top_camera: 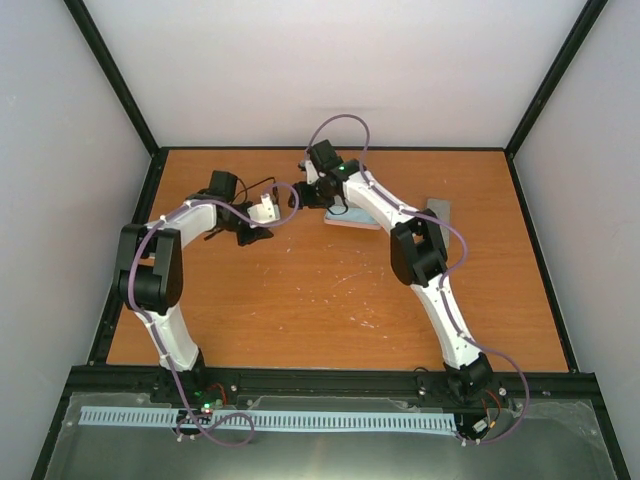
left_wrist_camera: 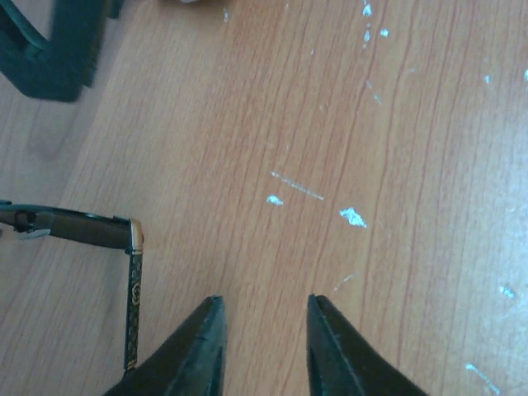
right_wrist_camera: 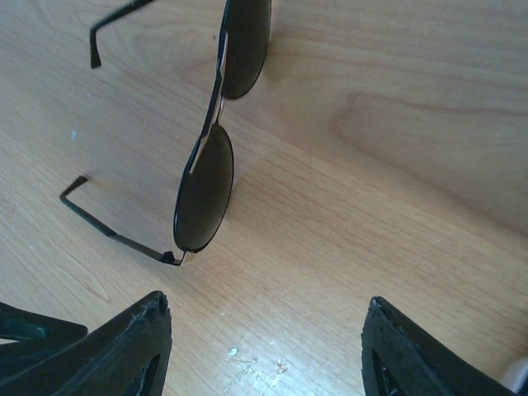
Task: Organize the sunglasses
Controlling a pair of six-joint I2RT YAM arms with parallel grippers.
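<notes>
Dark sunglasses with thin black temples stand on the table at the upper left of the right wrist view. My right gripper is open below them, nothing between its fingers. In the top view it hangs over bare wood just left of a light tray. My left gripper is at the left part of the table, its fingertips apart with bare wood between them. An opened-out dark temple and hinge of the same sunglasses show at the left of the left wrist view.
A grey flat object lies right of the tray, partly behind the right arm. The front and middle of the wooden table are clear. Walls and a black frame border the table.
</notes>
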